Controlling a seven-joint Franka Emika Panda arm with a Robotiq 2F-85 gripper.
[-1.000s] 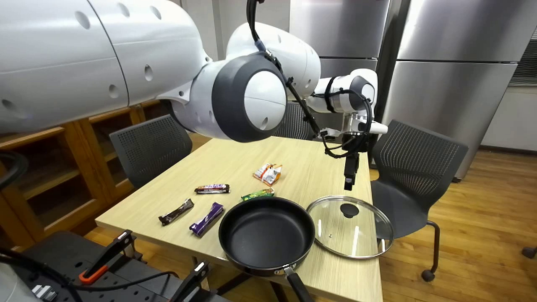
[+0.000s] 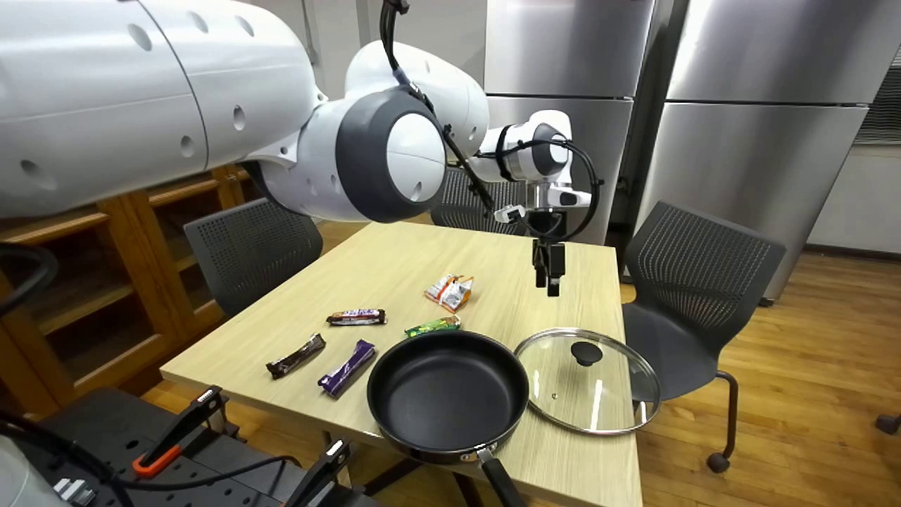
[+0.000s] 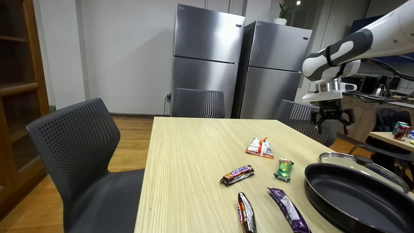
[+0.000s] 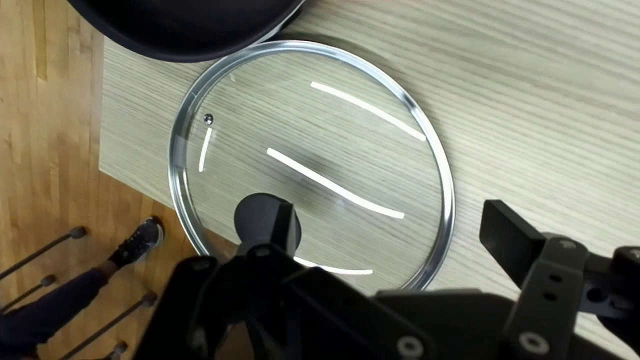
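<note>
My gripper (image 3: 332, 130) is open and empty, hanging in the air above the table on the lid's far side. In the wrist view its fingers (image 4: 510, 240) stand wide apart over the glass lid (image 4: 360, 162). The lid's black knob (image 4: 258, 219) shows partly behind one finger, well below it. Beside the lid stands an empty black frying pan (image 2: 448, 384), its handle toward the table's near edge. Snacks lie on the bare wood: a white-and-orange bag (image 2: 450, 291), a green packet (image 3: 284, 170), a purple bar (image 2: 347, 368) and two dark brown bars, one (image 2: 356, 317) farther back and one (image 2: 295, 355) nearer.
The lid overhangs the table's edge beside a dark chair (image 2: 701, 287). More chairs stand round the table (image 3: 186, 155). Its far left part is clear. In the wrist view, a person's shoe (image 4: 144, 240) is on the floor near the table.
In exterior view 1 the arm and gripper have moved left and slightly up, away from the lid's knob. The lid, pan and snacks have stayed where they were.
</note>
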